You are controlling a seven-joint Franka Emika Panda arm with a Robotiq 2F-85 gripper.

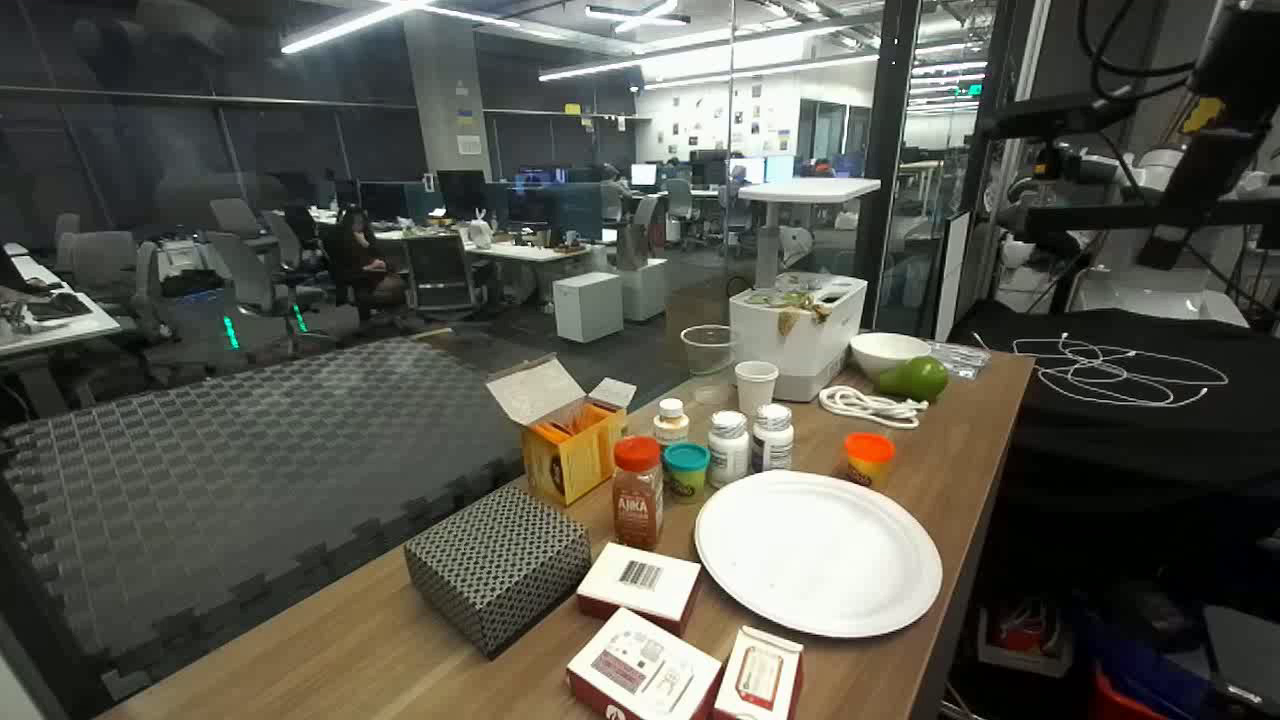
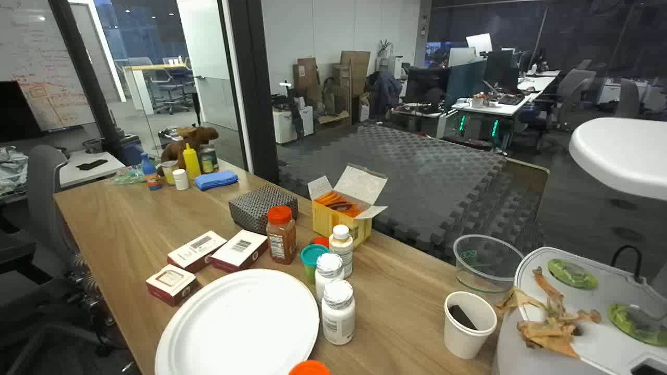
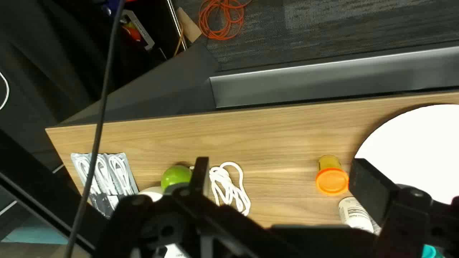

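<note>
In the wrist view my gripper stands open high over the table, its two black fingers wide apart with nothing between them. Below, in the gap, bare wood shows, with a coiled white cord near the left finger. An orange-lidded tub lies near the right finger. A green fruit-like object sits by the left finger. The white plate rests on the table. Neither exterior view shows the gripper's fingers.
Small boxes, a patterned box, an open yellow carton, a red-lidded jar and white bottles crowd the table. A paper cup and a white appliance stand at one end. Bare wood runs along one edge.
</note>
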